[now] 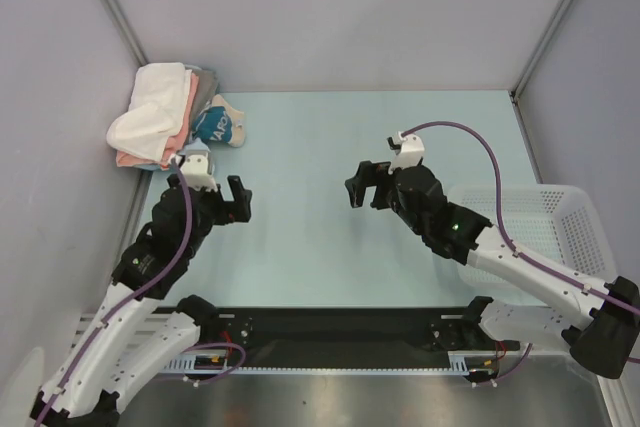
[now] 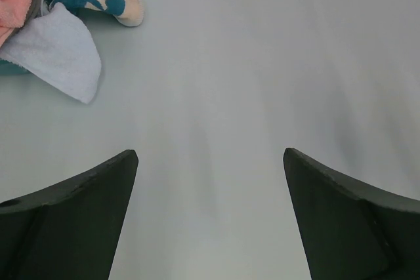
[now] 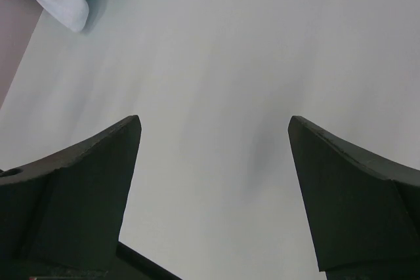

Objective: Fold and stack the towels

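Towels lie heaped in the table's far left corner: a white towel (image 1: 150, 105) on top, a pink towel (image 1: 181, 135) under it, and grey cloth behind. Against the heap's right side rests a teal and beige towel with lettering (image 1: 213, 125). A pale towel corner (image 2: 65, 54) spreads out below it in the left wrist view. My left gripper (image 1: 240, 201) stands open in front of the heap, with only bare table between its fingers. Open and empty too, my right gripper (image 1: 358, 185) is over mid-table, well apart from the towels.
A white perforated basket (image 1: 585, 222), empty as far as it shows, stands at the right edge, partly behind the right arm. The middle and back of the table (image 1: 310, 137) are otherwise clear. Grey walls enclose the left, back and right.
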